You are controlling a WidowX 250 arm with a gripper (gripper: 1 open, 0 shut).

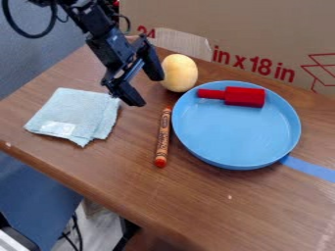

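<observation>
My black gripper [141, 82] hangs over the upper left part of the table, its fingers open and apart with nothing seen between them, just left of a pale yellow round object [179, 73]. A folded light blue cloth [76, 115] lies to its lower left. An orange-brown stick with a red end [164, 139] lies below and right of the gripper. A blue plate [236, 137] on the right holds a red object [241, 96].
A cardboard box [268, 34] stands along the back. A blue tape strip [314, 171] runs right of the plate. The front of the wooden table [210, 216] is clear; its left edge drops away.
</observation>
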